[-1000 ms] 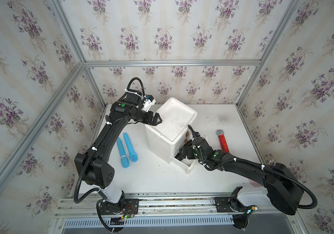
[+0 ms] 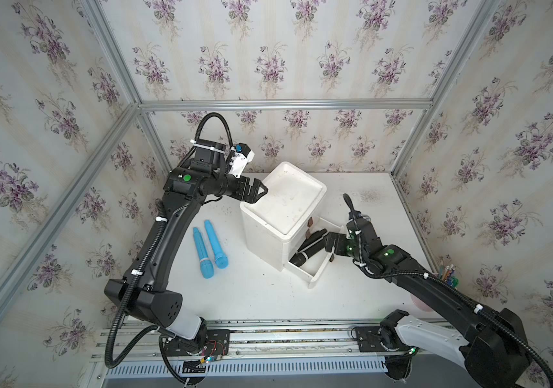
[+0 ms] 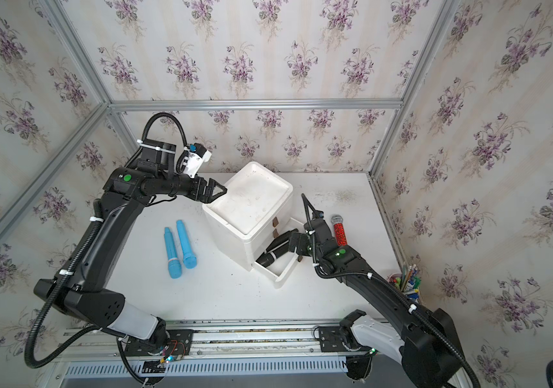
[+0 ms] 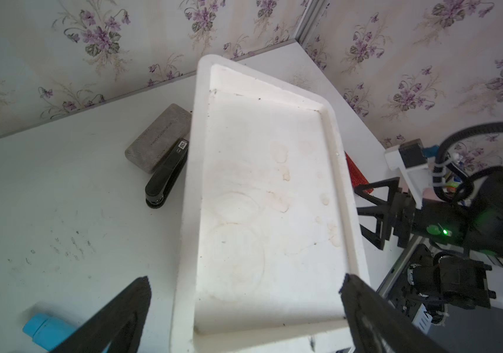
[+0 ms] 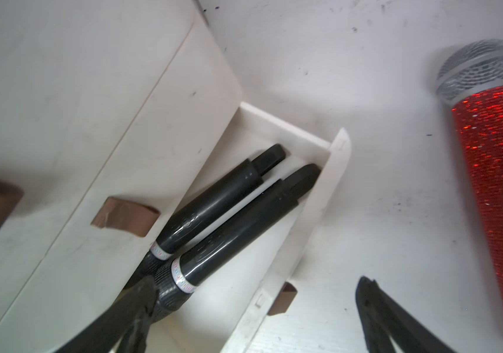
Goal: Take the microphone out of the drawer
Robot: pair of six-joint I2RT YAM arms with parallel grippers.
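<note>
Two black microphones lie side by side in the pulled-out white drawer (image 5: 298, 247); one microphone (image 5: 222, 206) is nearer the cabinet, the other microphone (image 5: 239, 238) nearer the drawer's front. In the right wrist view their heads are partly hidden behind a finger. My right gripper is open above the drawer's front edge, with no microphone held. At the upper left of the white cabinet (image 2: 286, 197), my left gripper (image 2: 260, 190) hangs open over the rim of its top, holding nothing.
A red glittery microphone (image 5: 492, 176) lies right of the drawer. Two blue microphones (image 2: 202, 252) lie left of the cabinet. Behind it sit a stapler (image 4: 168, 173) and a grey block (image 4: 160, 136). The front of the table is clear.
My right gripper has moved right, from over the microphones to the drawer's front edge. The left arm has risen and drawn back slightly. The drawer and the black microphones stay in place.
</note>
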